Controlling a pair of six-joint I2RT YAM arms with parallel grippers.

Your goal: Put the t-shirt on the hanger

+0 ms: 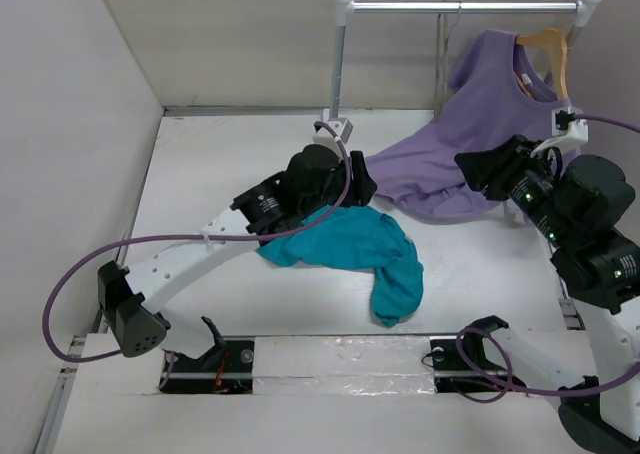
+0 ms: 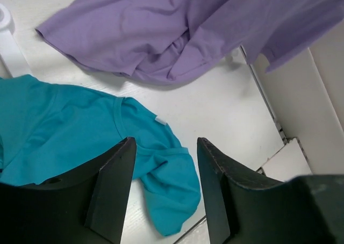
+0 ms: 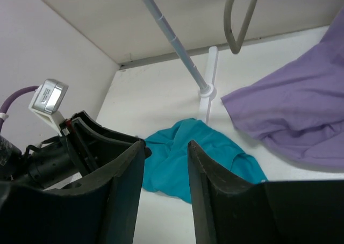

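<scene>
A teal t-shirt (image 1: 390, 274) lies crumpled on the white floor, below my left gripper, which is open with nothing between its fingers. A purple shirt (image 1: 480, 114) hangs on a wooden hanger (image 1: 545, 42) at the rack's right, its lower part spread on the floor. My right gripper stands raised in front of the purple shirt in the top view, its fingers apart and empty. In the right wrist view a bare grey bent bar (image 3: 242, 31) hangs above.
The rack's top rail (image 1: 400, 8) crosses the back, with its post (image 3: 183, 50) behind the teal cloth. Walls close in at left and right. The floor left of the teal cloth is clear.
</scene>
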